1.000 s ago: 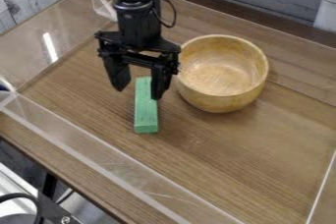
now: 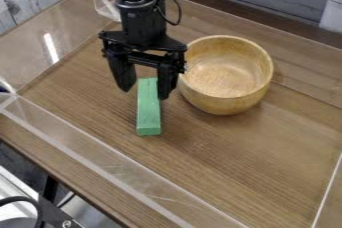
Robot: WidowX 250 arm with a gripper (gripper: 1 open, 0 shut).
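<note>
My black gripper (image 2: 142, 70) hangs in the upper middle of the camera view, open, its two fingers spread on either side of the top of a green rectangular block (image 2: 150, 114). The block lies lengthwise on the wooden table (image 2: 227, 177), just below the gripper. Whether the fingertips touch it I cannot tell. To the right stands a round wooden bowl (image 2: 227, 72), which looks empty.
The table is clear to the lower right and left of the block. Its left edge runs diagonally, with dark cables beyond at the lower left. A white object (image 2: 334, 7) stands at the upper right.
The gripper has shifted slightly upward and changed its angle a little over the last second. The block and bowl have not moved.
</note>
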